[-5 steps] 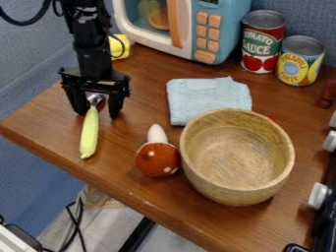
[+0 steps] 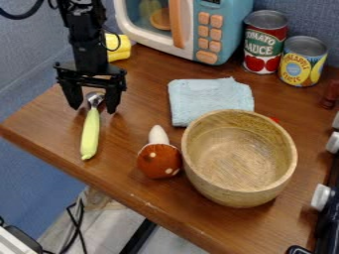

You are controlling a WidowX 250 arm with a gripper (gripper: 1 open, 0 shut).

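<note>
My black gripper (image 2: 90, 99) hangs over the left part of the wooden table, its two fingers apart above a utensil (image 2: 90, 133) with a pale yellow-green handle and a silver head. The metal head lies under and between the fingers; whether they touch it I cannot tell. The handle points toward the front of the table.
A wooden bowl (image 2: 239, 159), a toy mushroom (image 2: 159, 161) and a folded light-blue cloth (image 2: 209, 99) occupy the middle. A toy microwave (image 2: 172, 25) and two cans (image 2: 264, 50) stand at the back. Dark objects line the right edge. The front left is clear.
The gripper has risen slightly from around the utensil's head, which now shows more. The utensil stays about where it was.
</note>
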